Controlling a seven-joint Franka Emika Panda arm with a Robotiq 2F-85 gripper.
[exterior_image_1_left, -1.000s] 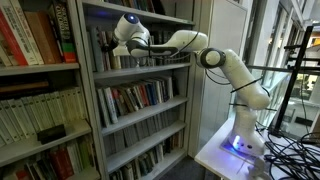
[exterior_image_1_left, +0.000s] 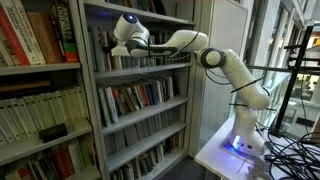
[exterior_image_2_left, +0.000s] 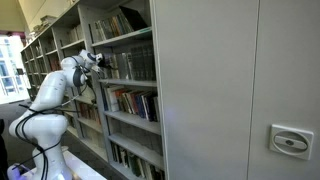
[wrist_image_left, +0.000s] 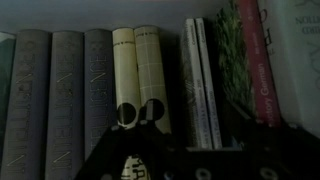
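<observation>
In the exterior view my gripper (exterior_image_1_left: 116, 49) is up at a high shelf of the grey bookcase, level with a row of upright books. The second exterior view also has the gripper (exterior_image_2_left: 101, 64) at that shelf's left end. Dark gripper parts fill the bottom of the wrist view, too dim to show how the fingers stand or whether they touch a book. Ahead are two cream books (wrist_image_left: 151, 75), thin white-spined volumes (wrist_image_left: 208, 85) to their right, and grey matching volumes (wrist_image_left: 66, 95) to the left. A dark gap separates the cream books from the thin ones.
A red-spined book (wrist_image_left: 258, 65) and a pale book (wrist_image_left: 298, 50) stand further right. Lower shelves hold more books (exterior_image_1_left: 140, 95). The arm's base stands on a white table (exterior_image_1_left: 222, 158), with loose black cables (exterior_image_1_left: 290, 155) beside it.
The arm and gripper have barely moved over the last second, at most a slight shift at the shelf. The books on the shelves look unchanged.
</observation>
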